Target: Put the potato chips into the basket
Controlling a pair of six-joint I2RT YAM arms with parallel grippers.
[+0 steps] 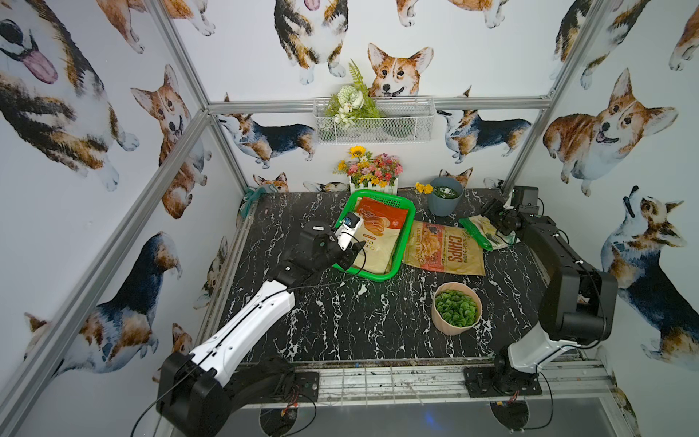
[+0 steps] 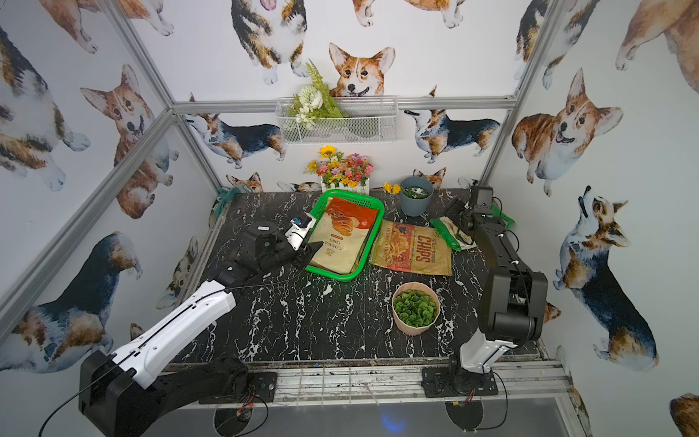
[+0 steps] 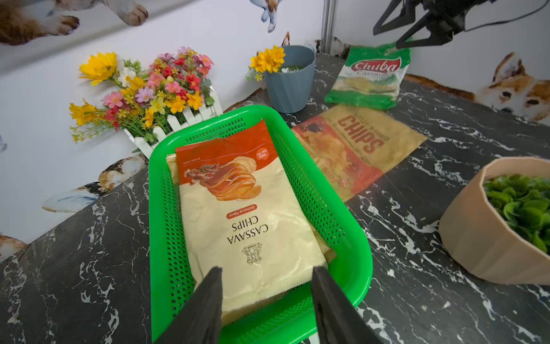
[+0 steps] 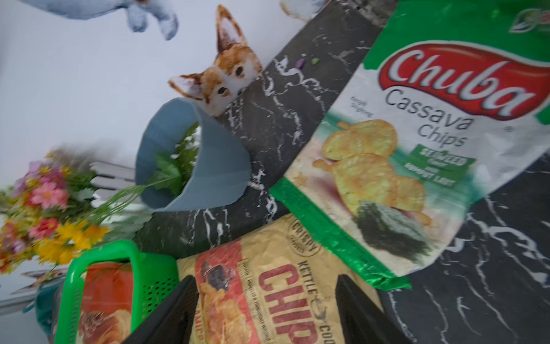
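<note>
Inside the green basket (image 3: 358, 246) lies a cream and red bag of cassava chips (image 3: 246, 218), flat, with the edge of another bag under it. To the basket's right a tan kettle-chips bag (image 1: 445, 249) rests on the table. Behind it is the green and white Chuba bag (image 4: 395, 166), partly covered by the right arm in the top views. My left gripper hangs over the basket's near end, fingers parted, nothing between them. Above the table near the Chuba bag, my right gripper is open and empty.
A paper pot with green leaves (image 1: 456, 309) stands in front of the tan bag. A blue-grey pot (image 1: 444, 198) and a flower planter (image 1: 372, 174) line the back. The table's left side is clear.
</note>
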